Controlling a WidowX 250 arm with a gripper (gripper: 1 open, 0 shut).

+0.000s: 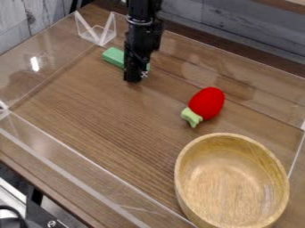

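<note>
My gripper (138, 73) is low over the table at the top centre, at the right part of a green block (116, 57), which it partly hides. It looks shut; whether anything is between its fingers cannot be made out. A red object (206, 102) with a pale green end lies to the right on the wooden table (107, 134).
A large yellow bowl (231, 185) fills the lower right. A clear plastic piece (95, 28) stands at the top left, and another clear piece is at the left edge. The middle and lower left of the table are free.
</note>
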